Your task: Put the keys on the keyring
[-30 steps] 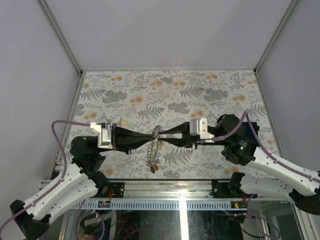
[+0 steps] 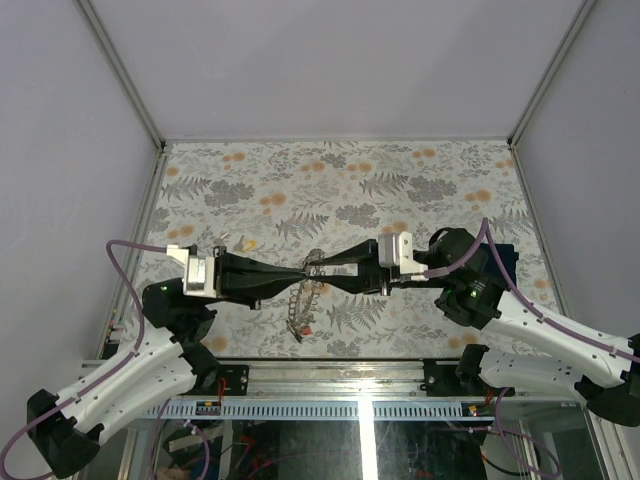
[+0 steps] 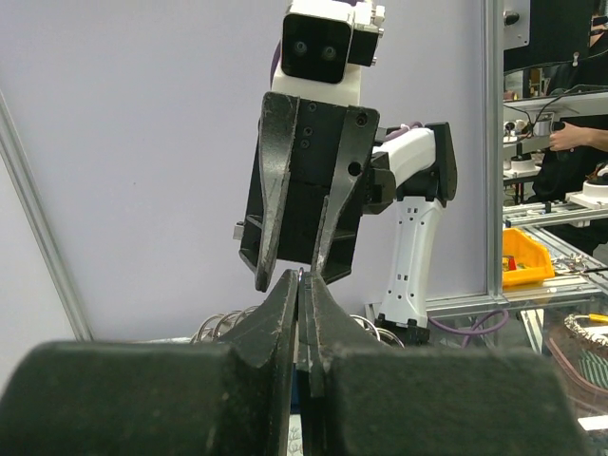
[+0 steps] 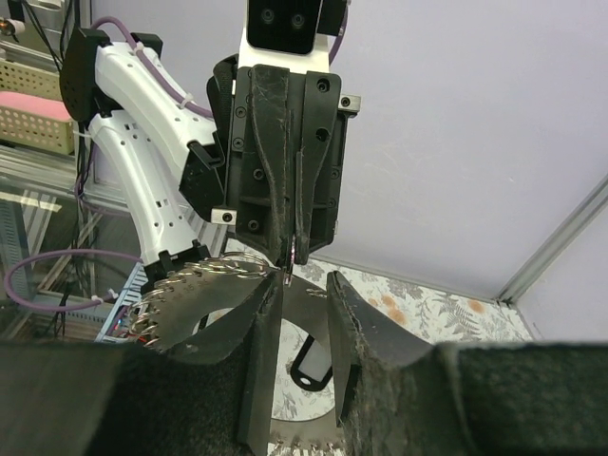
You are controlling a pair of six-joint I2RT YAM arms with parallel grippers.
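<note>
Near the middle of the top view, my left gripper is shut, and the metal coil keyring hangs from its fingertips. In the right wrist view, the keyring loops wide below those tips, with a small bit of bare metal showing between them. A key with a black head shows inside the loop; whether it is threaded I cannot tell. A small red spot sits at the keyring's lower end. Directly facing the left tips, my right gripper stands open, its fingers close around them, and I see nothing gripped there.
A dark blue object lies at the right, partly behind the right arm. A small yellow item rests on the flowered surface to the left. The back of the surface is clear.
The hanging keyring has swung, its lower end moving left. The left arm shifted slightly.
</note>
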